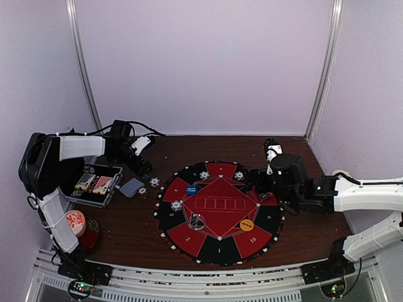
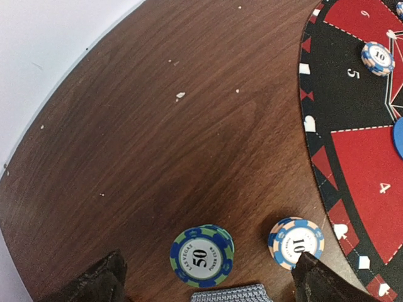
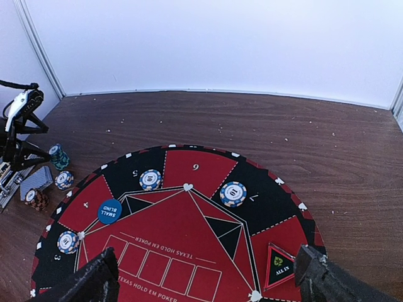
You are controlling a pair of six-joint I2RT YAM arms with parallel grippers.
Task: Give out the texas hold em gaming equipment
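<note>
A green-and-blue stack of 50 chips (image 2: 201,255) stands between the spread fingers of my open left gripper; contact does not show. To its right in the left wrist view is a stack of blue-edged 10 chips (image 2: 296,244). The round poker mat (image 1: 220,242) carries 10 chips at spots 3 (image 3: 68,242), 5 (image 3: 150,180) and 7 (image 3: 233,194). A blue small blind disc (image 3: 109,211), an orange disc (image 1: 247,224) and a triangular all-in marker (image 3: 279,267) also lie on it. My open right gripper is over the mat's right side, empty.
At the left stands an open case (image 1: 94,184) with cards inside. A card deck (image 3: 36,180) and brown-edged chips (image 3: 36,199) sit beside it. Red round items (image 1: 75,223) stand at the front left. Table behind the mat is bare.
</note>
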